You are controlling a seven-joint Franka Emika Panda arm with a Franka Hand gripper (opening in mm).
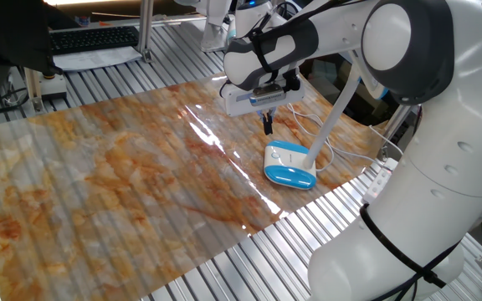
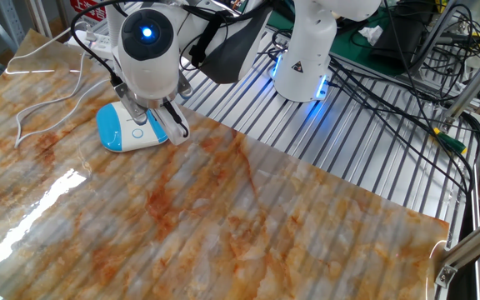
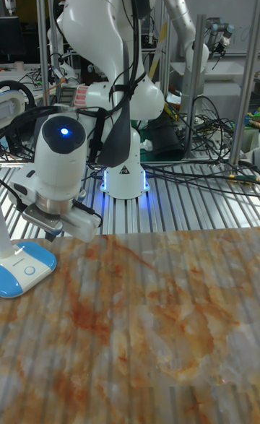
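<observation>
A white and blue desk lamp (image 1: 290, 165) stands on the marbled sheet, its pale stem rising toward the arm. Its base (image 2: 123, 129) shows a round button on top, also visible at the left edge in exterior view 3. Above and just beside that base hangs my gripper (image 1: 268, 130), pointing down. The dark fingers sit close together at the middle of the gripper body, with nothing visible between them. They appear clear of the lamp in exterior view 1. The arm's wrist hides part of the lamp in exterior view 2.
The marbled sheet (image 1: 99, 184) is bare apart from the lamp and its white cable (image 2: 48, 112). Slatted metal table (image 3: 185, 212) surrounds it. A keyboard (image 1: 94, 39) and paper lie at the far left. Loose black cables (image 2: 390, 108) crowd the area beside the robot base.
</observation>
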